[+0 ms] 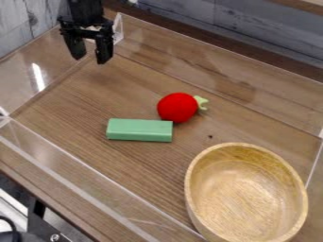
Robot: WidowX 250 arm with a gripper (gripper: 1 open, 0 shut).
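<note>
My black gripper (89,49) hangs at the upper left of the camera view, over the wooden floor of the workspace, apart from the objects. Its fingers are small and dark, and whether they are open or shut is hard to make out. A red tomato-like toy (177,108) with a pale green top lies right of centre. A green block (140,129) lies flat below it and to the left. A large tan bowl (246,189) stands at the lower right.
Walls bound the workspace (76,132) at the back and left. The left and back middle of the floor are clear. Some dark cable shows at the bottom left corner.
</note>
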